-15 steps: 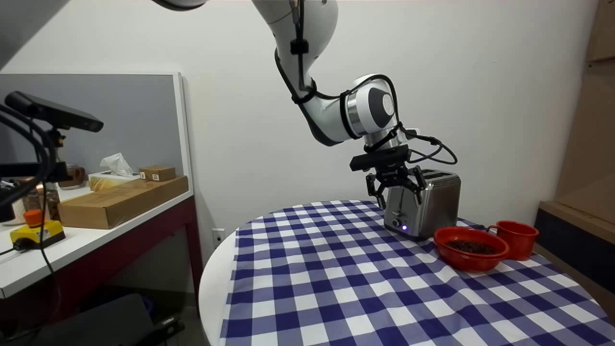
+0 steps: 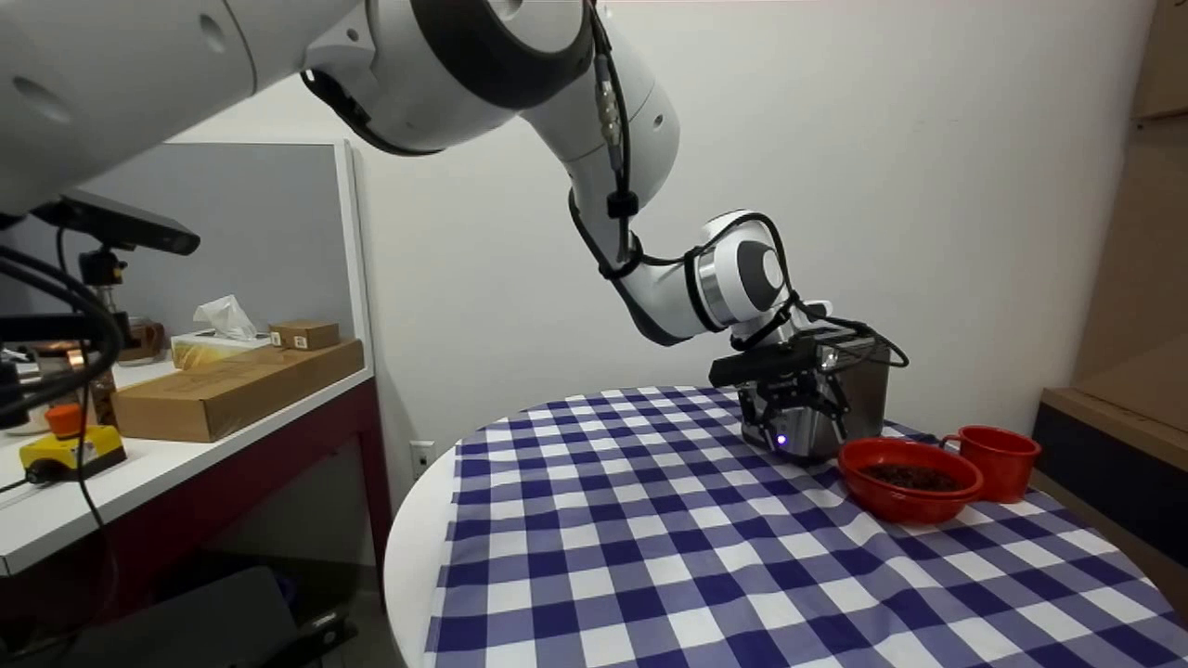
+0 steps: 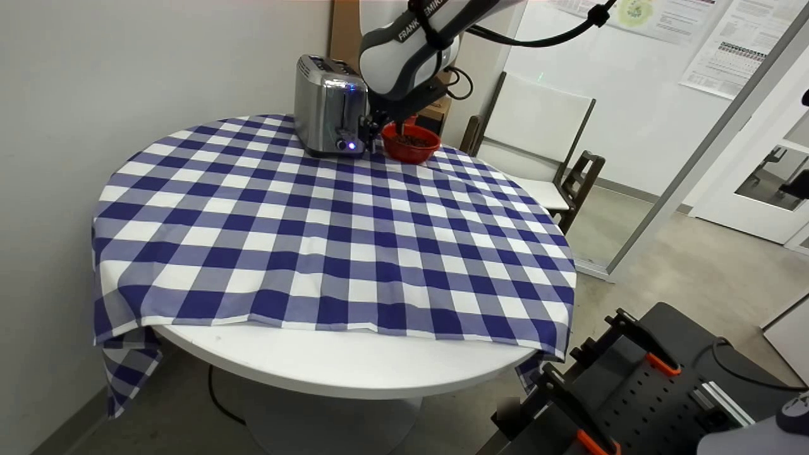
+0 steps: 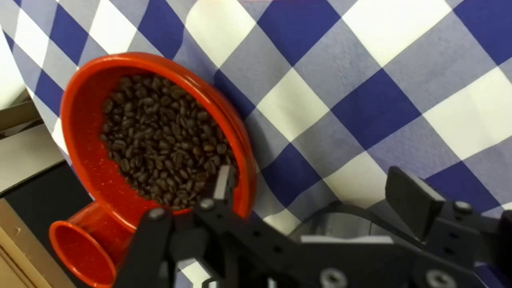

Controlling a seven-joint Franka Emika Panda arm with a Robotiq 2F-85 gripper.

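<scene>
My gripper is open, its two fingers wide apart and nothing held between them. In exterior view 1 it hangs low in front of the silver toaster [image 2: 866, 390], whose front panel it partly covers. The red bowl [image 4: 79, 139] holds dark coffee beans [image 4: 161, 139] and sits on the cloth beside the toaster. In the wrist view one finger [image 4: 223, 183] overlaps the bowl's near rim; whether it touches, I cannot tell. The other finger [image 4: 413, 201] is over cloth. Behind the bowl stands a red mug [image 2: 1002, 462].
A blue-and-white checked cloth [image 3: 318, 227] covers most of the round white table [image 3: 341, 360]; its middle and front are clear. The wall is close behind the toaster. A side desk [image 2: 278, 412] with boxes stands at the left in exterior view 1.
The arm has come down and a little to the right, bringing the open gripper lower before the toaster and nearer the bowl. Toaster, bowl and mug have stayed put.
</scene>
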